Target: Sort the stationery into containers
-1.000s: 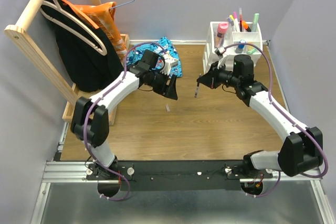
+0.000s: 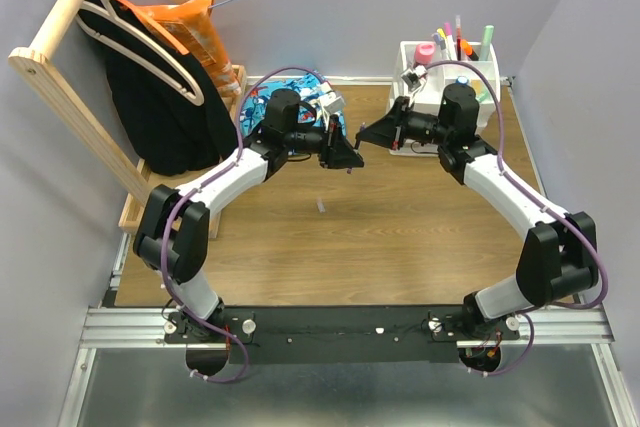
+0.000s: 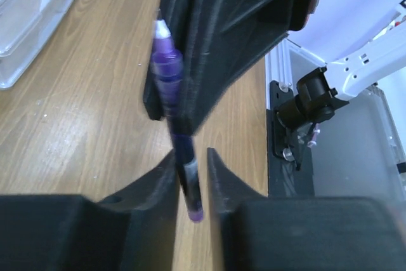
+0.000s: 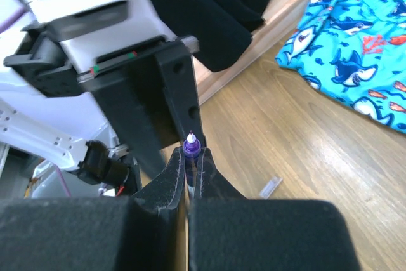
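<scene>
A purple pen is held upright-ish in my right gripper, whose fingers are shut around it; its pointed tip shows in the right wrist view. My left gripper [image 2: 345,155] meets it near the middle of the scene, its fingers either side of the pen; whether they grip it is unclear. A small grey strip [image 4: 271,187] lies on the wooden table below. A white organizer [image 2: 410,57] with several markers and bottles stands at the back right.
A wooden rack [image 2: 45,67] with hangers, black cloth and an orange bag fills the left. Blue shark-print fabric [image 4: 349,61] lies at the back middle. The front of the table [image 2: 360,247] is clear.
My two grippers have come together: the right moved up and left with the pen, the left moved right toward it, now overlapping the pen.
</scene>
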